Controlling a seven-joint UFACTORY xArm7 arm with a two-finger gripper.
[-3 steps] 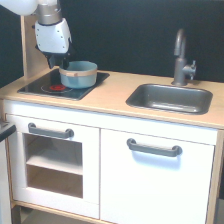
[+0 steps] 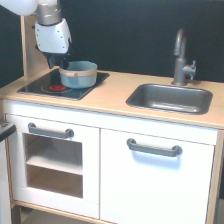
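A blue-grey pot (image 2: 79, 77) stands upright on the black stovetop (image 2: 38, 89) of a toy kitchen. Coming down from the top left, the white and dark arm ends in my gripper (image 2: 59, 65), right at the pot's left rim. The fingers are small and dark here, partly lost against the pot and the backdrop. Whether they are apart or closed on the rim cannot be made out.
A red burner ring (image 2: 54, 87) shows left of the pot. To the right are a metal sink (image 2: 170, 97) and faucet (image 2: 180, 58), with bare wooden counter (image 2: 115, 92) between. Below sit a cabinet door (image 2: 153, 185) and a windowed door (image 2: 52, 132).
The pot sits very slightly further right than before. The arm looks almost unmoved, and the rest of the scene is the same.
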